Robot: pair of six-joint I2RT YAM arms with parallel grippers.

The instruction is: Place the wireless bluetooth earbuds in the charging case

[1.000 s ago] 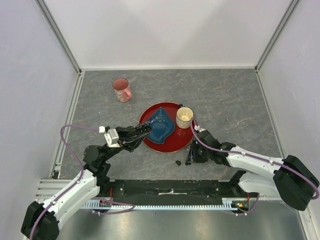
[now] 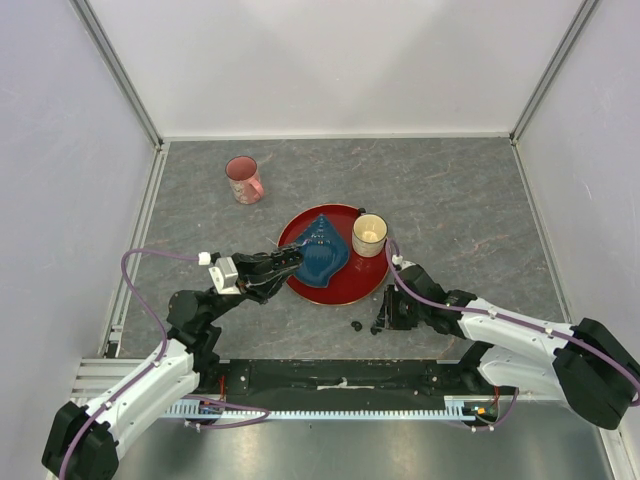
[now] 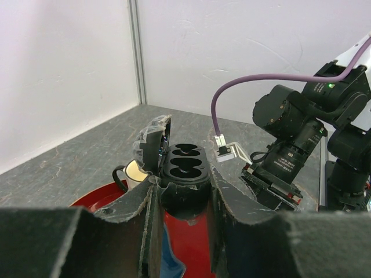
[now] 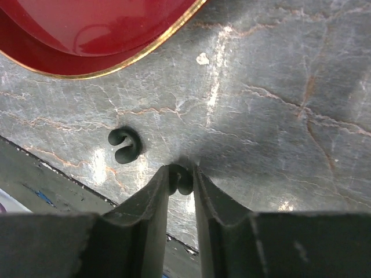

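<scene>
My left gripper is shut on the black charging case (image 3: 186, 165). Its lid (image 3: 152, 142) is raised, and two dark, empty-looking sockets face upward. In the top view the case (image 2: 288, 257) hangs over the left part of the red plate. One black earbud (image 4: 126, 145) lies loose on the grey table. Another black earbud (image 4: 182, 179) is between the fingertips of my right gripper, low at the table. A narrow gap separates these fingers, and whether they grip the earbud cannot be told.
The red plate (image 2: 352, 284) bears a blue dish (image 2: 322, 262) and a cream cup (image 2: 369, 236). A pink mug (image 2: 243, 181) stands at the back left. Along the front runs a dark table edge (image 4: 52, 185), close to the earbuds. Right of the plate the table is bare.
My right gripper has shifted very slightly toward the front and right, staying by the same earbud. The left arm, the case and the loose earbud look unmoved.
</scene>
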